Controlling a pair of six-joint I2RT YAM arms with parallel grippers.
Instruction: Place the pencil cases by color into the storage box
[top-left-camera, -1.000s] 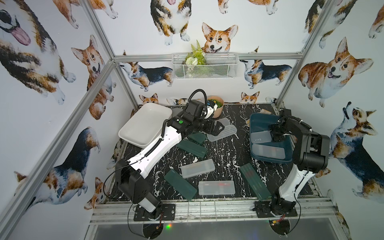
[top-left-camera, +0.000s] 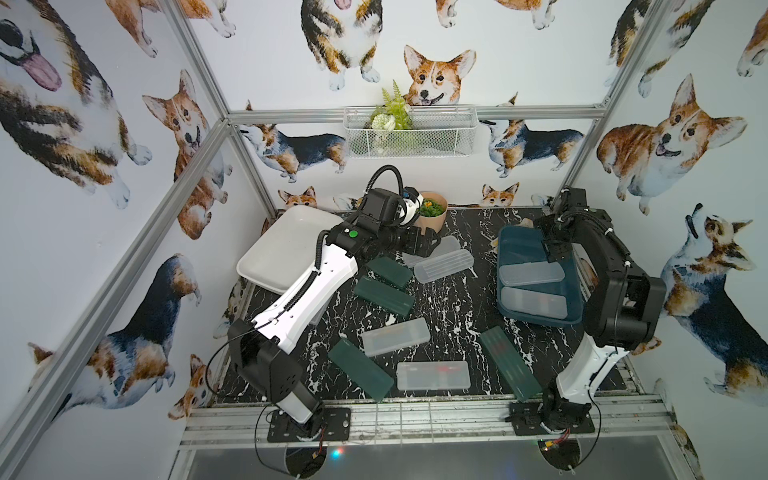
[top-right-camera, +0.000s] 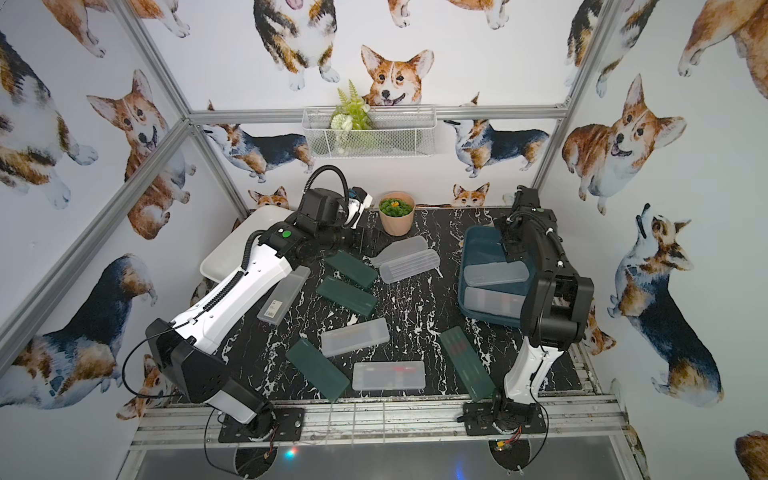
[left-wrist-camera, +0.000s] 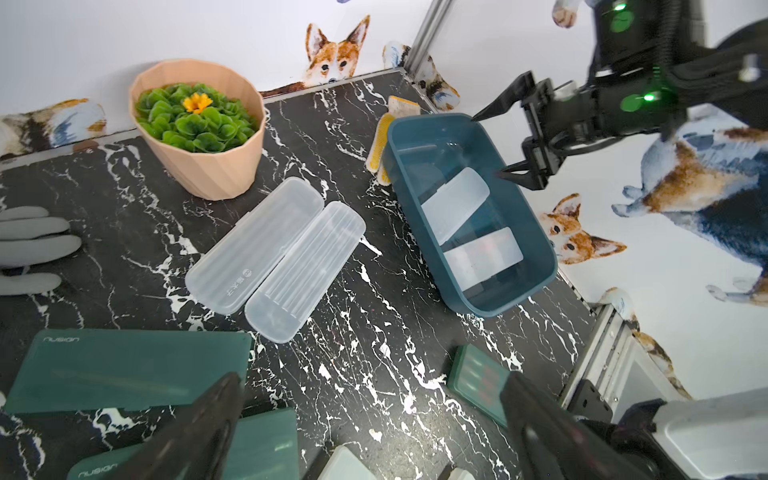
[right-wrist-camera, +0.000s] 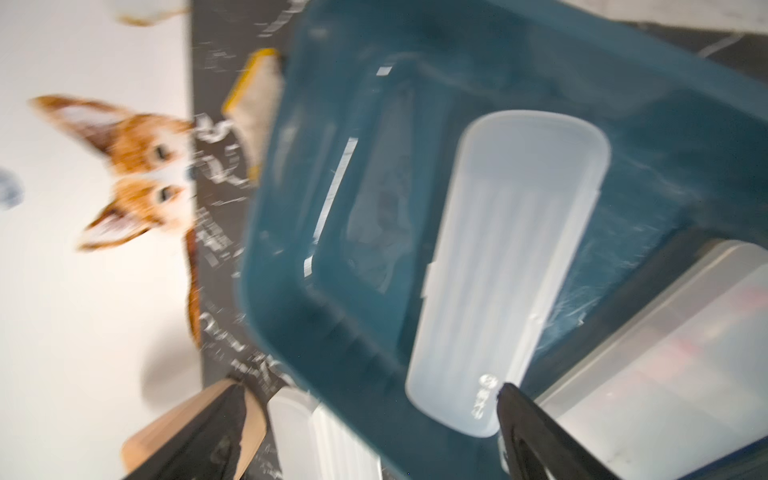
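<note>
Two translucent white pencil cases lie flat in the blue box: one with ribs (right-wrist-camera: 504, 264) in the middle, another (right-wrist-camera: 680, 368) beside it. My right gripper hangs above the box's far part, fingers apart, holding nothing. The blue box (left-wrist-camera: 436, 264) stands at the table's right. My left gripper is open and empty over the table's back middle. Below it lie two clear cases, a smooth one (left-wrist-camera: 256, 244) and a ribbed one (left-wrist-camera: 308, 272), with green cases (left-wrist-camera: 132, 368) to their left. Nearer the front are white cases (top-left-camera: 396, 337) (top-left-camera: 433, 376) and green cases (top-left-camera: 361, 368) (top-left-camera: 510, 364).
An empty white tray (top-left-camera: 264, 268) stands at the back left. A potted plant (left-wrist-camera: 200, 136) is near the back wall, and a yellow-edged sponge (left-wrist-camera: 392, 136) sits against the blue box. Another clear case (top-right-camera: 284, 296) lies near the left arm.
My right gripper has risen and moved back, uncovering the ribbed case in the box. My left gripper has shifted slightly left and back.
</note>
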